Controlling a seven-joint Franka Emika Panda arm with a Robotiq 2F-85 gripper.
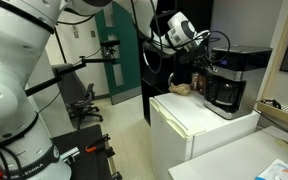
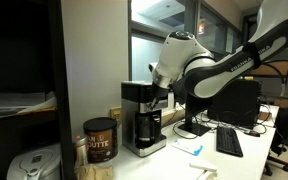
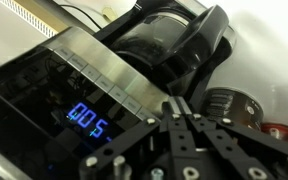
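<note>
The coffee maker (image 1: 234, 78), black with a silver front band, stands on a white cabinet. In the wrist view its display (image 3: 87, 120) glows blue, and the dark glass carafe (image 3: 159, 45) sits in its base. My gripper is shut, its fingertips close together at the edge of the silver button panel (image 3: 109, 75), and nothing shows between them. Whether the fingertips touch the panel cannot be told. From the second exterior view, the gripper (image 2: 167, 97) is in front of the machine's upper part, largely hidden by the arm.
A large coffee can (image 2: 101, 139) stands beside the machine. Cans (image 3: 234, 105) lie to the right of the gripper's fingertips in the wrist view. A keyboard (image 2: 228, 140) and monitor are on the far desk. The front of the white cabinet top (image 1: 189, 115) is clear.
</note>
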